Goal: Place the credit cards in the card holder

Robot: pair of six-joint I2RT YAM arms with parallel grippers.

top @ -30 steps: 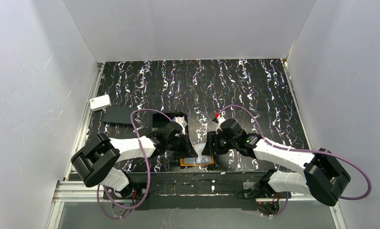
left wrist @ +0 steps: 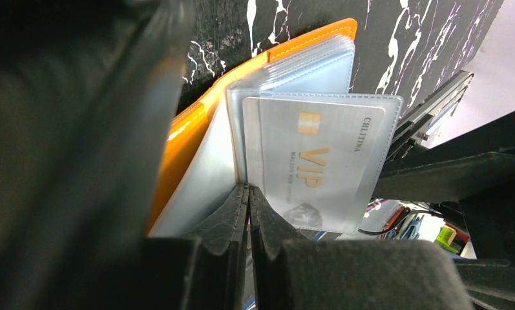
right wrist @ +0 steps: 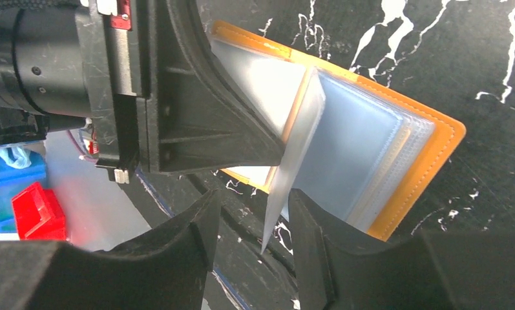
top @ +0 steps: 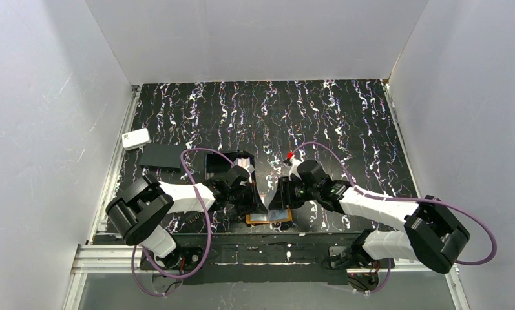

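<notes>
The orange-edged card holder [top: 267,220] lies open near the front edge of the table. One clear sleeve [right wrist: 300,142] of it stands raised, with a white VIP card [left wrist: 313,155] inside. Against that sleeve, near its bound side, rest the fingertips of my left gripper. It is shut, and I see nothing clearly between its fingers. My right gripper is open, and the sleeve's free edge reaches toward the gap between its fingers. Flat clear sleeves [right wrist: 351,135] lie on the holder's right side.
Behind my left gripper stands a black tray [top: 219,164] holding some light cards [top: 243,159]. Farther left are a dark flat panel [top: 161,157] and a white box [top: 136,138]. The back and right of the marbled table are clear.
Over the last second my left arm and the holder shift slightly to the right. My right arm has moved a little toward the left since about a second ago.
</notes>
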